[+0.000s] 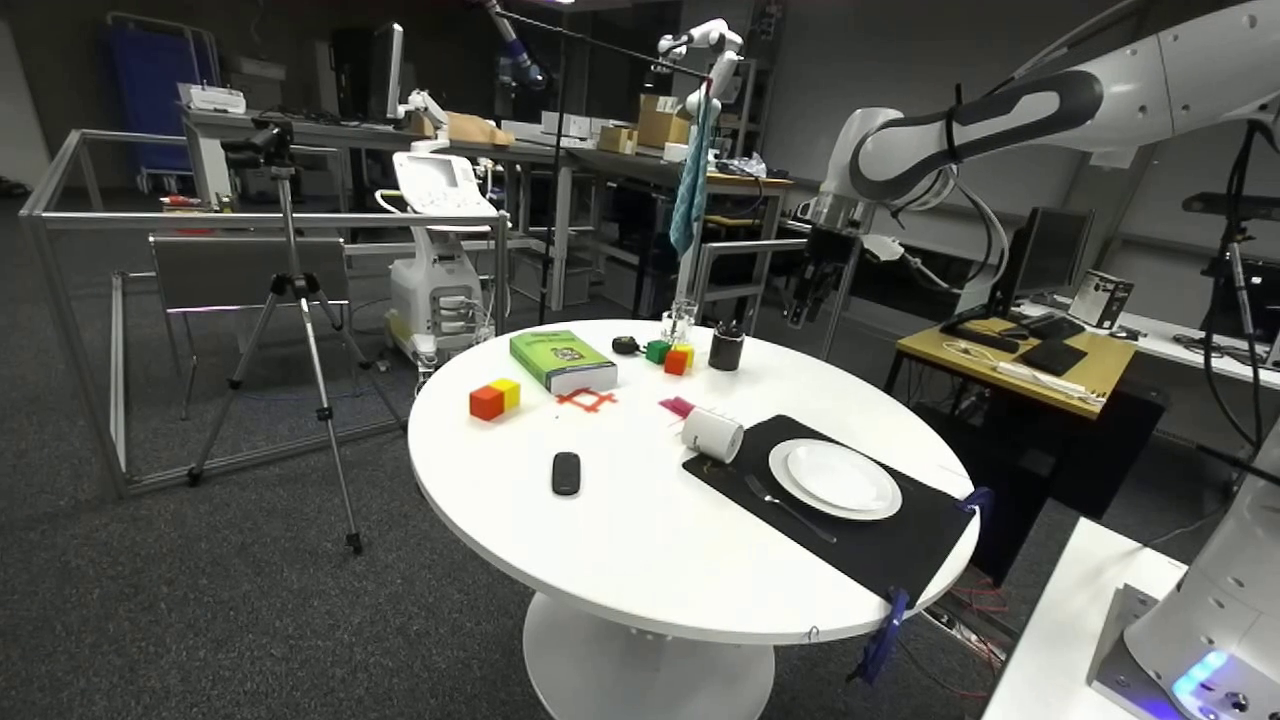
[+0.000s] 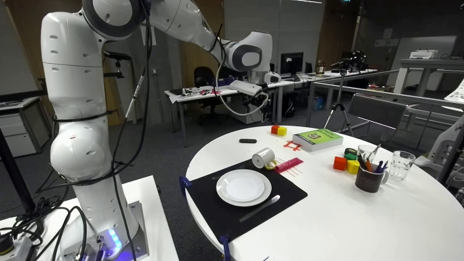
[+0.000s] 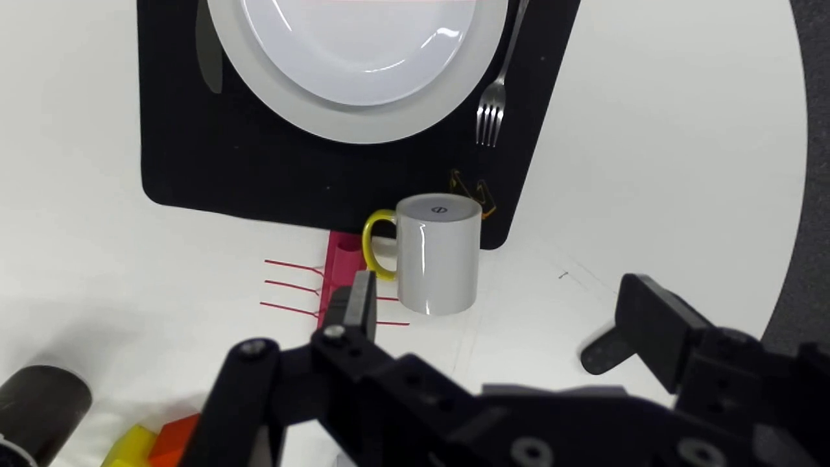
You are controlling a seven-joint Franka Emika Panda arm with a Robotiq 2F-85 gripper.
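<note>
High over the round white table hangs my gripper, its fingers wide apart and empty. In the wrist view a white mug (image 3: 439, 261) with a yellow handle lies on its side at the edge of the black placemat (image 3: 257, 183), partly on the bare table. The mug appears between and beyond the fingers, nearer the left one (image 3: 359, 299), well below them. Stacked white plates (image 3: 358, 124) rest on the placemat, with a fork (image 3: 491, 109) and a knife (image 3: 208, 50) on either side. A flat pink piece (image 3: 342, 261) with thin prongs lies beside the mug's handle.
A green book (image 2: 319, 138), coloured blocks (image 2: 341, 163), a dark mug of pens (image 2: 369, 178) and clear glasses (image 2: 401, 165) occupy the table's far side. A black remote (image 1: 565, 473) lies alone. Blue clamps (image 1: 885, 636) grip the table edge. Bare tabletop surrounds the remote.
</note>
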